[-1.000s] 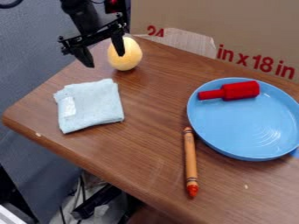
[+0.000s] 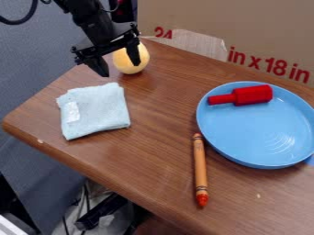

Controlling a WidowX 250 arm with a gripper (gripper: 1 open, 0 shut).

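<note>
My black gripper point(image 2: 117, 61) hangs at the upper left, in front of and partly over a pale yellow ball point(image 2: 132, 61) on the wooden table. Its fingers point down, apart from each other, and nothing shows clearly between them. A folded light blue cloth point(image 2: 94, 112) lies on the left part of the table. A red cylinder with a handle point(image 2: 248, 95) rests on a blue plate point(image 2: 255, 138) at the right. An orange crayon point(image 2: 200, 173) lies left of the plate.
A cardboard box point(image 2: 238, 36) stands along the back. The middle of the wooden table point(image 2: 147, 156) is clear. The table's left edge drops to a grey area.
My gripper has moved slightly right and down over the last second. The objects on the table look unmoved.
</note>
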